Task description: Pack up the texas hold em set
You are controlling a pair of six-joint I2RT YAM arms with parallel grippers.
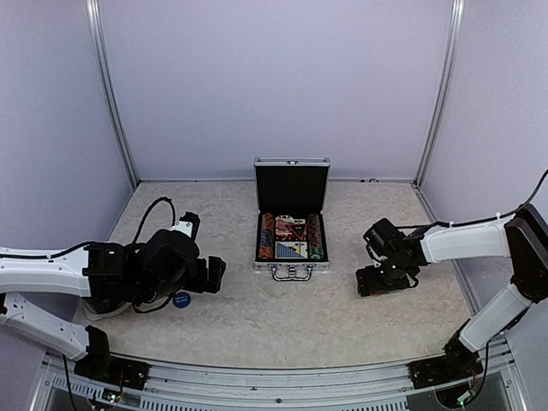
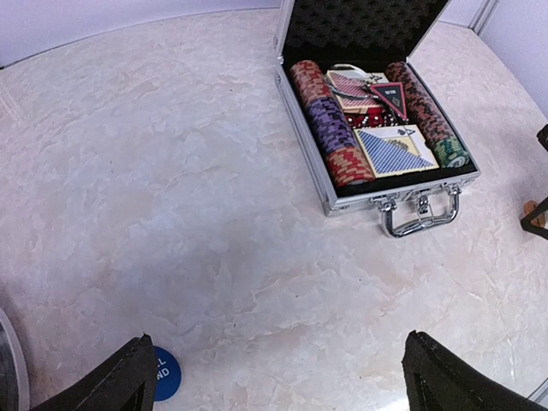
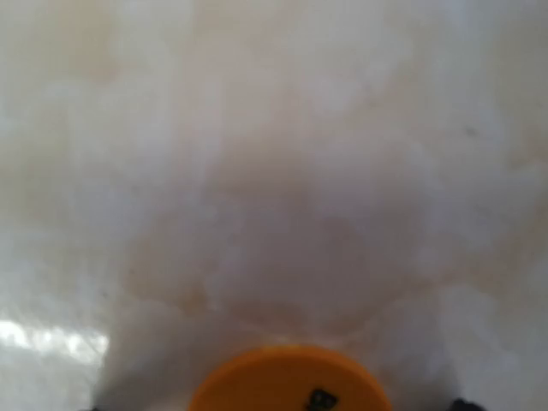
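An open silver case (image 1: 292,265) at the centre holds chip rows (image 2: 332,124) and playing cards (image 2: 394,149). My left gripper is open above the table, left of the case, near a blue button disc (image 2: 167,373). My right gripper (image 1: 370,286) is down at the table right of the case, over an orange disc (image 3: 282,385), which lies at the bottom edge of the right wrist view between the barely visible fingertips.
A pale container (image 2: 10,360) at the left is mostly hidden by the left arm in the top view. The table (image 1: 248,317) is clear in front of the case and behind on both sides.
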